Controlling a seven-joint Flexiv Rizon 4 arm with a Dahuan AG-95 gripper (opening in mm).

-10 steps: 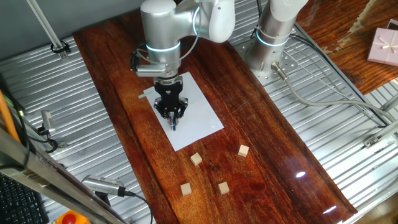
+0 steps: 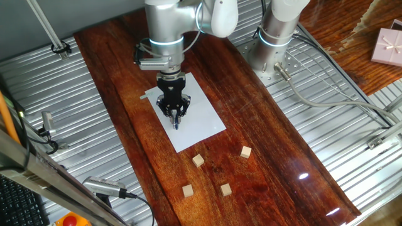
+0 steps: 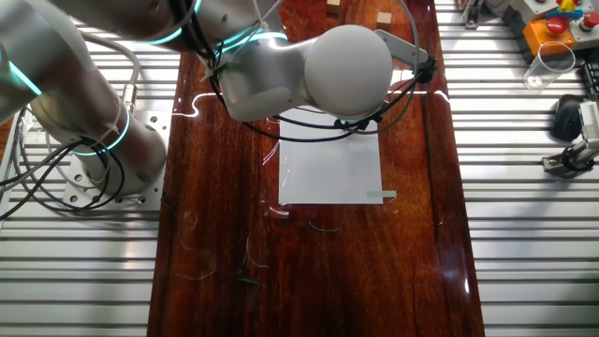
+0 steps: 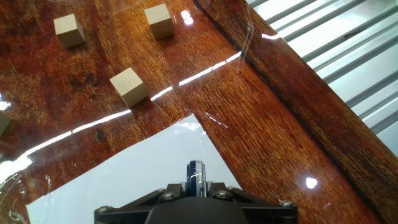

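My gripper (image 2: 176, 124) points down over the white sheet of paper (image 2: 200, 115), its fingers closed together. In the wrist view, a narrow dark-blue and silver piece (image 4: 196, 177) shows at the fingertips; whether it is part of the fingers or a thin held object cannot be made out. Several pale wooden cubes lie on the table, apart from the paper and the gripper. The nearest cube (image 4: 129, 86) sits just beyond the paper's corner, with another cube (image 4: 160, 21) and a third cube (image 4: 69, 30) farther out. In exterior view 2 the arm hides the gripper.
The glossy brown wooden table (image 2: 276, 144) has bare room around the paper and cubes. A small checkered strip (image 3: 381, 194) lies at the paper's edge. Ribbed metal decking (image 2: 75, 125) flanks the table, and a camera (image 2: 105, 187) stands beside its left edge.
The arm has shifted slightly, its wrist tilting a little toward the right in exterior view 1. The gripper stays over the paper, its fingertips barely displaced. Paper and cubes have not moved.
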